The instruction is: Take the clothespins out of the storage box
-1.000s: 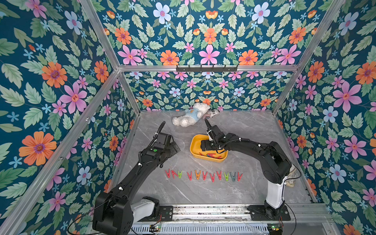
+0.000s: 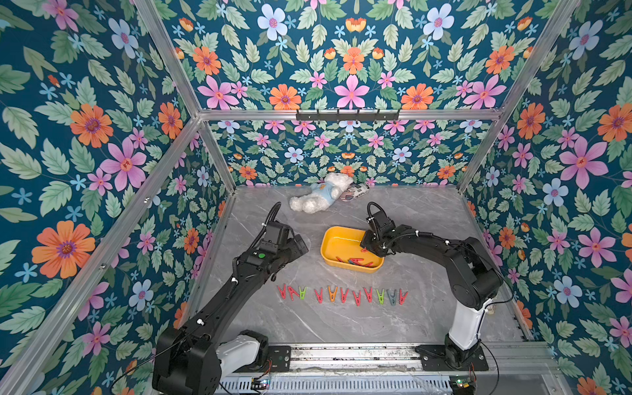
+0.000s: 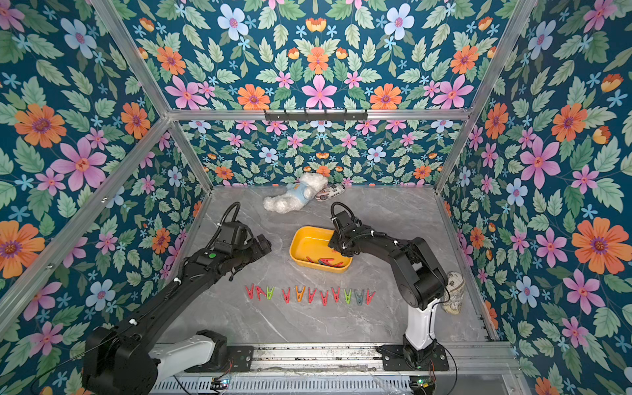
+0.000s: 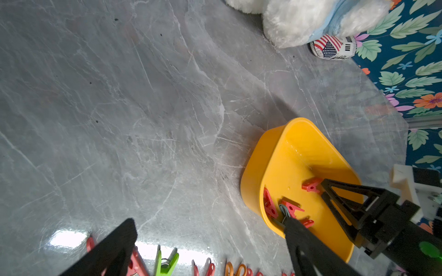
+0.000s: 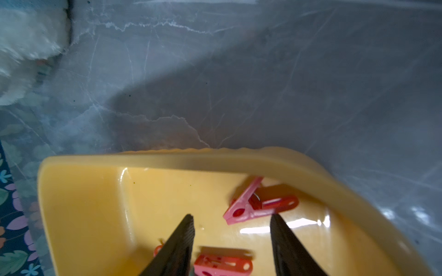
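The yellow storage box holds several clothespins, including a red one near its wall and another red one. My right gripper is over the box, fingers apart with nothing between them, just short of the red clothespin in the right wrist view. My left gripper hangs open left of the box with nothing held. A row of red, green, orange and grey clothespins lies on the table in front of the box.
A white plush toy and a patterned can lie at the back of the grey table. A pale object stands by the right edge. Free table surrounds the box's left and back sides.
My right gripper has moved rightward across the box, and its wrist has turned. The left arm shifted very slightly.
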